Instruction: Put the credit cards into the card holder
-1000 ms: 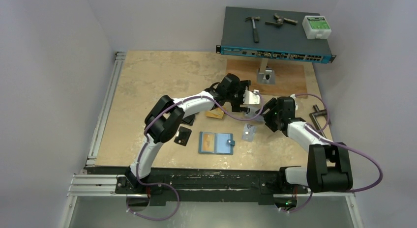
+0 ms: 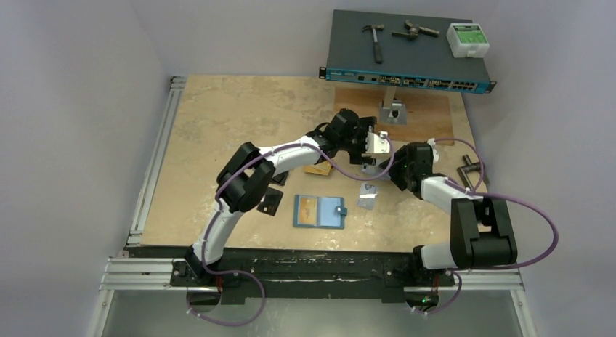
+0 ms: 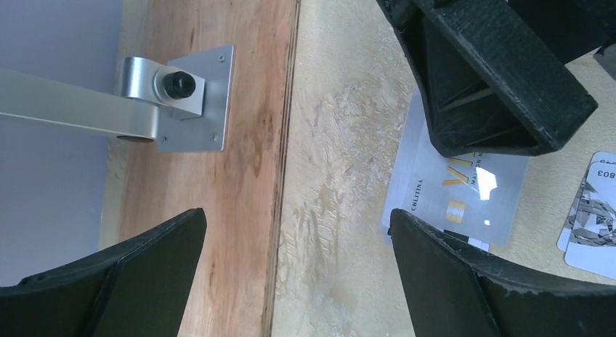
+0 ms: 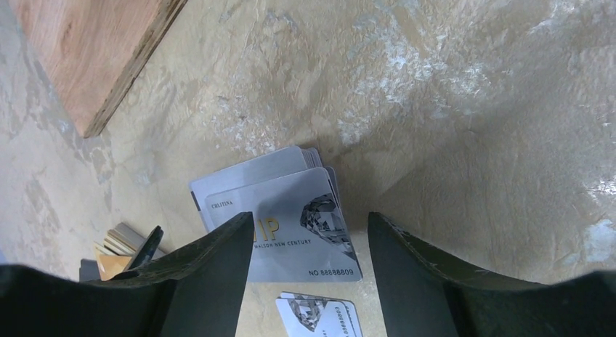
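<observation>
A fanned stack of pale grey cards [image 4: 298,206] lies on the table, its top card printed with gold letters. My right gripper is over it with fingers part open; the left finger covers part of the stack, and the right finger is just beyond its right edge, with a gap. Above the same cards [image 3: 465,199], seen from the other side, my left gripper stands open and empty. Nearer the front are a few smaller-looking cards [image 2: 367,196]. An open blue holder [image 2: 332,211] with a tan panel lies at front centre.
Two dark flat items [image 2: 269,201] lie left of the blue holder. A tan item [image 2: 318,168] sits under the left arm. A metal stand [image 2: 393,113] on a wooden board holds up the network switch [image 2: 407,54]. Both arms are close together. The table's left side is clear.
The left gripper has shifted slightly right, towards the right gripper. The right arm's elbow has swung a little toward the back, while its gripper remains over the card stack.
</observation>
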